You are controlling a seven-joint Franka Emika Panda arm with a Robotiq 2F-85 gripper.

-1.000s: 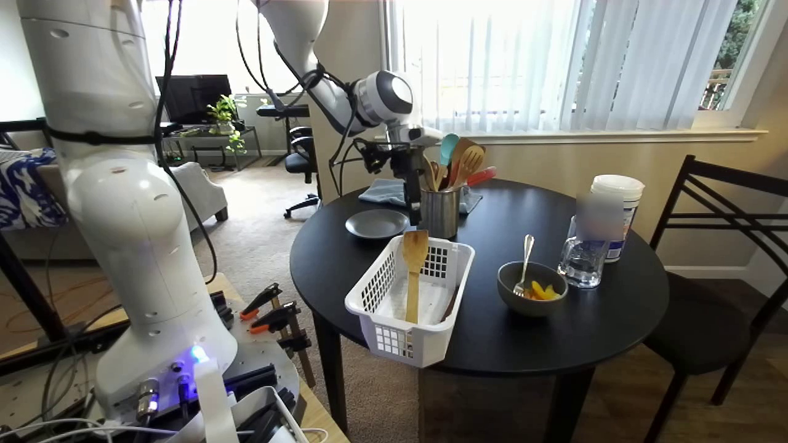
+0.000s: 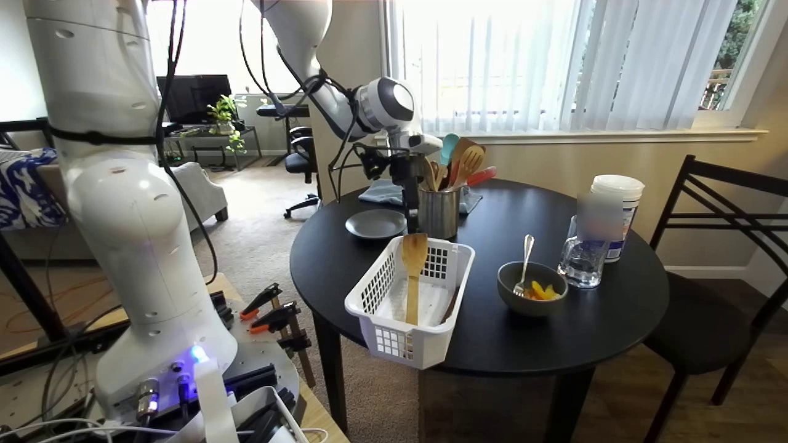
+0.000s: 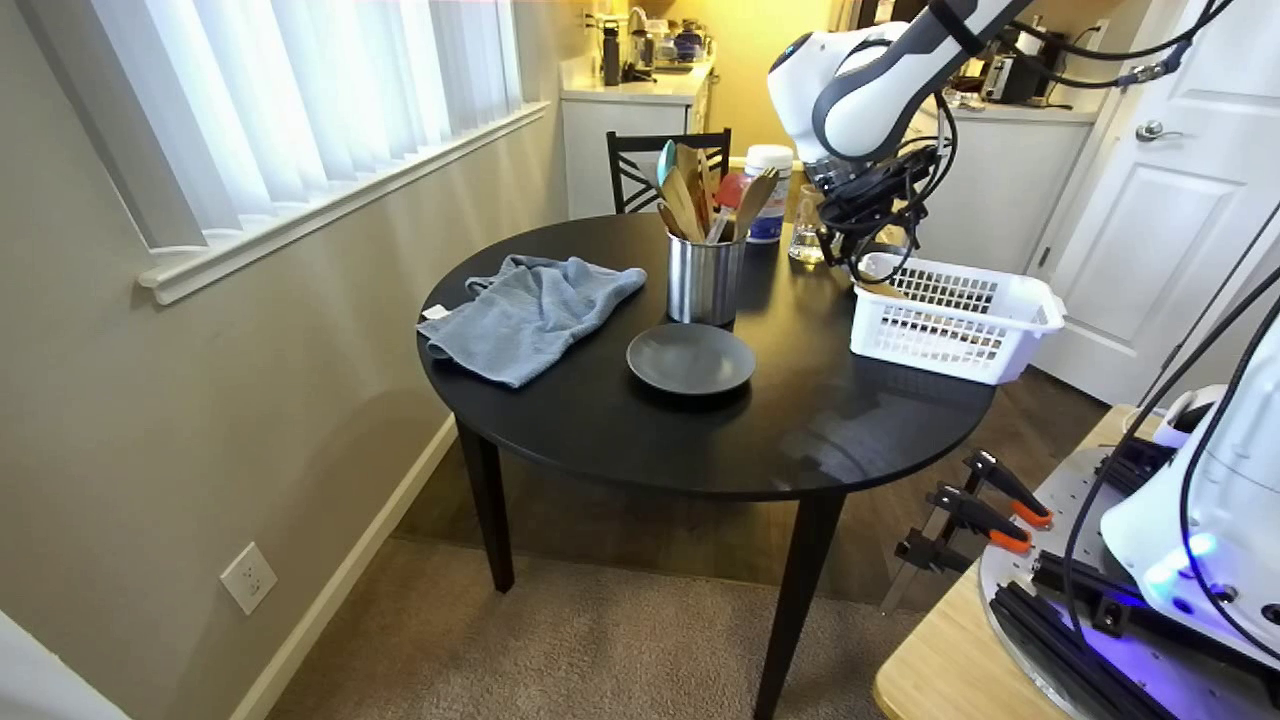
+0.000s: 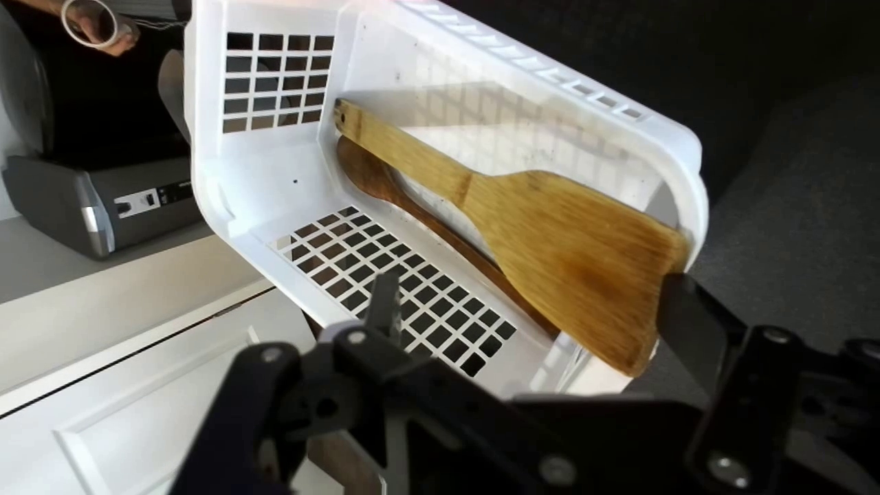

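A white plastic basket (image 2: 377,336) stands at the near edge of the dark round table. In it lies a light wooden spatula (image 4: 569,256), its wide blade resting up on the basket's end rim and its handle sloping to the floor. Below it in the wrist view is a darker wooden spoon (image 4: 371,172). At the blade end of the basket, my gripper is open, its fingers (image 4: 697,330) spread wide. The blade's corner shows close to one finger; whether they touch, I cannot tell.
Behind the basket a steel holder (image 3: 702,282) is full of utensils. Around it are a grey plate (image 3: 691,359) and a blue towel (image 3: 534,312). A bowl of fruit with a fork (image 2: 533,301), a glass mug (image 2: 583,258) and a white tub (image 2: 619,188) stand to the right.
My gripper has come down slightly toward the spatula's blade. The blade sits a little lower, while the basket looks nearly unmoved.
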